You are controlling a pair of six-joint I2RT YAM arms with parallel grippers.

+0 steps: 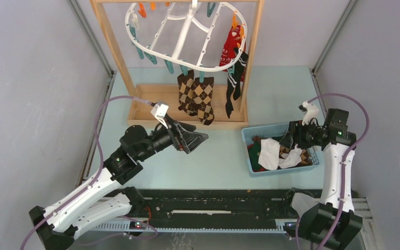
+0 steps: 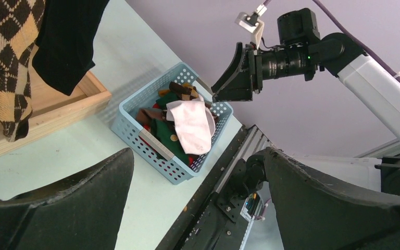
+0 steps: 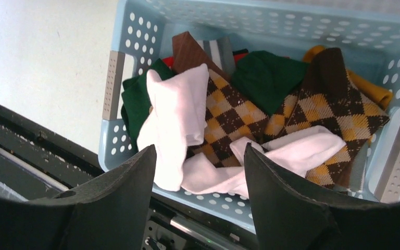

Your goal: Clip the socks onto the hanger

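Two white socks, one a rumpled white sock (image 3: 174, 112) and the other a stretched-out white sock (image 3: 297, 151), lie on top of the pile in the blue basket (image 1: 247, 156). Brown argyle socks (image 3: 237, 114) and dark green ones lie beneath them. Above the basket, my right gripper stands open with nothing between its fingers. My left gripper is open and empty over the table, left of the basket. From the white oval hanger (image 1: 159, 54) hang a pair of argyle socks (image 1: 204, 99), a black striped sock (image 1: 235, 78) and a red sock (image 1: 229, 47).
Several teal clips (image 1: 169, 66) and several orange clips (image 1: 141, 10) sit along the hanger's ring. Its wooden stand (image 1: 151, 125) has a tray base. Bare table (image 1: 208, 166) lies between the left arm and the basket.
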